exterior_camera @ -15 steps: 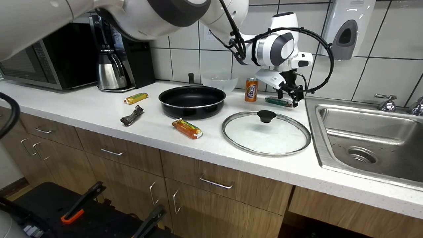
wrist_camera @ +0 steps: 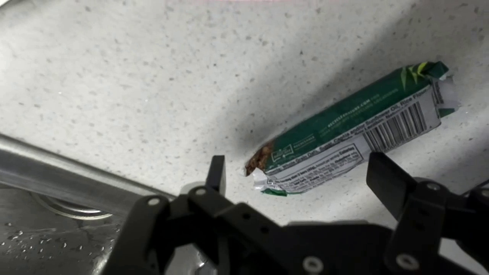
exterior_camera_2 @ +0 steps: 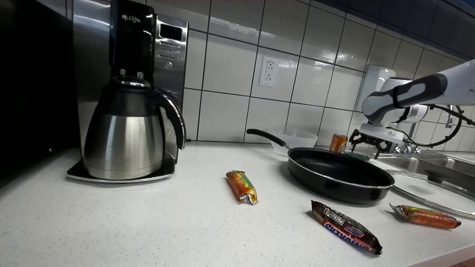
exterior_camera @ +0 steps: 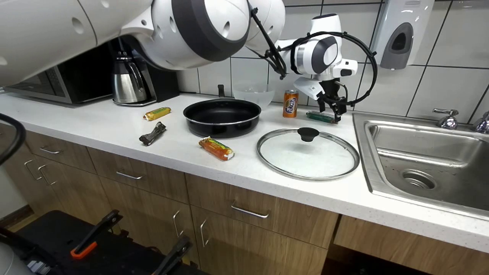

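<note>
On the counter beside the sink lies a green-wrapped snack bar (wrist_camera: 348, 123), printed side and barcode showing in the wrist view. My gripper is open above it, fingers spread wide with nothing held. One finger (wrist_camera: 217, 174) stands left of the bar's brown-printed end; the other finger (wrist_camera: 387, 183) is by its lower long edge, near the barcode. In the first exterior view the same green bar (exterior_camera: 321, 117) sits at the back, partly covered by the gripper (exterior_camera: 331, 114).
An orange soda can (exterior_camera: 290, 103) stands just left of the green bar. A glass lid (exterior_camera: 308, 158) lies in front, the sink (exterior_camera: 371, 176) to the right. Further left are a black pan (exterior_camera: 222, 128), a translucent bowl (exterior_camera: 266, 95) and several other wrapped bars.
My gripper has shifted slightly left along the counter, and the upper arm has changed its pose. The green bar and the other objects have stayed in place.
</note>
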